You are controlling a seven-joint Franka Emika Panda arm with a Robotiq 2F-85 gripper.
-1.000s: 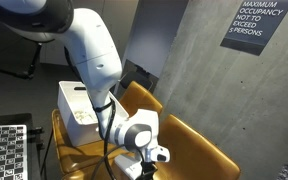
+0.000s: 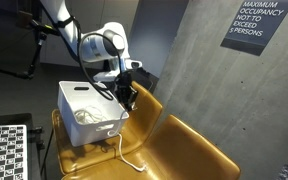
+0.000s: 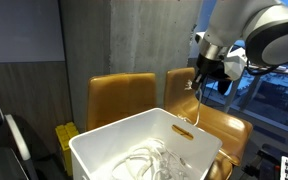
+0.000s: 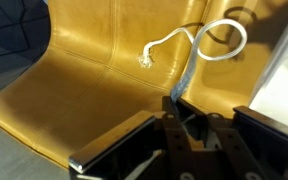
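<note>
A white rope (image 4: 189, 72) runs from my gripper, whose fingers are shut on it. From there it curls into a loop, and its frayed end (image 4: 145, 61) rests on the tan seat. In the first exterior view the gripper (image 2: 130, 103) is beside the white box (image 2: 82, 130), near its right side, with the rope (image 2: 122, 140) trailing down onto the seat. The second exterior view has the gripper (image 3: 210, 86) above and behind the box's far right corner, partly hidden by the arm.
More white rope (image 3: 149, 158) lies inside the white box (image 3: 94, 152). Tan chairs (image 2: 189, 155) stand in a row along the grey wall (image 2: 209, 90). A checkered board (image 2: 6, 150) is at the left. The seat to the right of the box is otherwise clear.
The arm has risen and moved left and back, from low over the front seat to beside the box. The rope now hangs from the gripper and trails across the seat.
</note>
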